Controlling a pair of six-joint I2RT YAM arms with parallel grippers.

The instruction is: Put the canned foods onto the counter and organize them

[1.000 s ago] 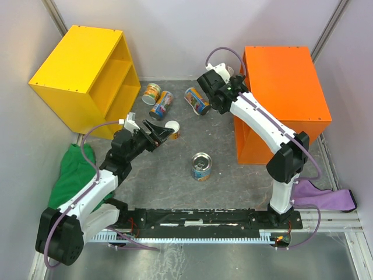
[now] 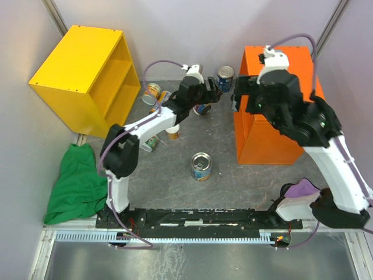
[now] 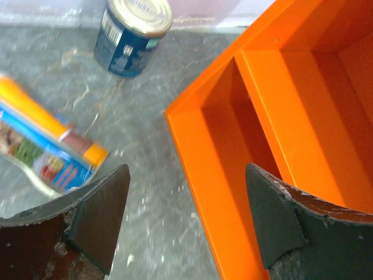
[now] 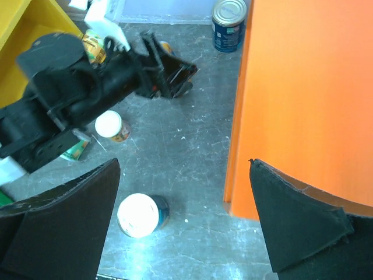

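Observation:
A dark blue can [image 2: 225,79] stands upright at the back, beside the orange shelf [image 2: 282,84]. My left gripper [image 2: 213,90] reaches in near it, fingers open and empty. In the left wrist view a printed can [image 3: 55,149] lies on its side left of the fingers. My right gripper is raised by the orange shelf, also open and empty. A large can [image 2: 201,166] stands alone mid-counter. Near the yellow shelf [image 2: 78,58] are a tilted can [image 2: 151,93], a small white-lidded can [image 2: 173,132] and a green can [image 2: 148,143] on its side.
A green cloth [image 2: 76,184] lies at the left and a purple cloth [image 2: 303,188] at the right. Bare counter surrounds the large can. The left arm partly covers the cans near the yellow shelf.
My left gripper has swung right and toward the back, over the lying cans. The right gripper has lifted and moved right, away from the back, where the upright blue can now shows clearly.

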